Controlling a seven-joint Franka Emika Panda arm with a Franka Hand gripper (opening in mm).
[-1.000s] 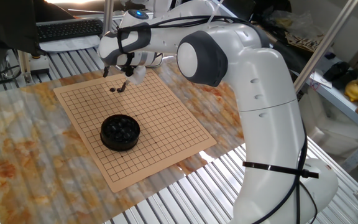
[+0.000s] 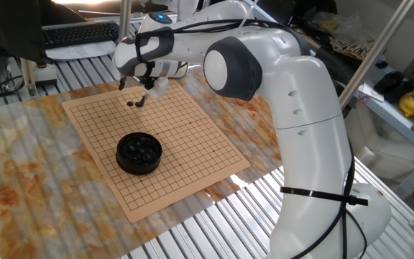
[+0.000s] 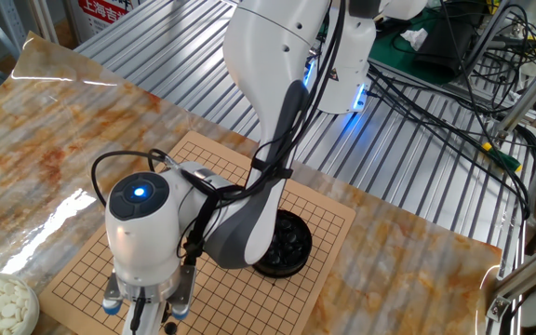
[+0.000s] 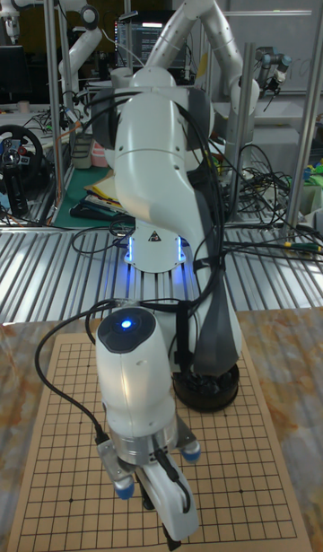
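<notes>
A wooden-coloured board with a black grid (image 2: 192, 158) lies on the marbled table cover. On it stands a round black bowl (image 2: 138, 164) with black stones (image 2: 141, 149) inside. My gripper (image 2: 141, 103) is low over the far part of the board, pointing down. Close beside its dark fingertip a small black stone (image 2: 130, 104) shows; the second exterior view also has a black stone (image 3: 170, 328) near the gripper. Whether anything sits between the fingers is hidden. The third exterior view shows the gripper (image 4: 172, 542) from the front, its fingers too foreshortened to judge.
A white bowl of white stones (image 3: 3, 305) stands on the table cover beside the board. A keyboard (image 2: 81, 34) lies beyond the far edge in the first exterior view. Most of the grid around the black bowl is bare.
</notes>
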